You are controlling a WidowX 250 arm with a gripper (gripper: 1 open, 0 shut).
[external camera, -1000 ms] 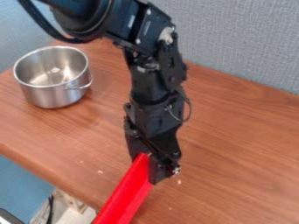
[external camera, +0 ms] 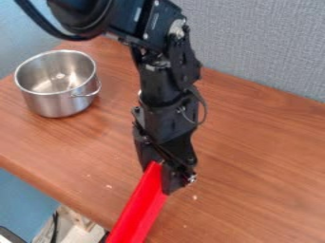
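My black gripper points down in the middle of the view, low over the wooden table. A long red object runs from beneath my fingertips toward the bottom edge, tilted to the lower left. Its upper end meets the gripper. I cannot tell whether the fingers are closed on it, as the tips are partly hidden.
A steel pot with a handle stands at the upper left of the table. The table's right side is bare. A grey textured wall rises behind, and the table's left edge drops to a blue surface.
The arm and gripper have shifted very slightly, with the red object's top end staying at the fingertips. The pot has not moved.
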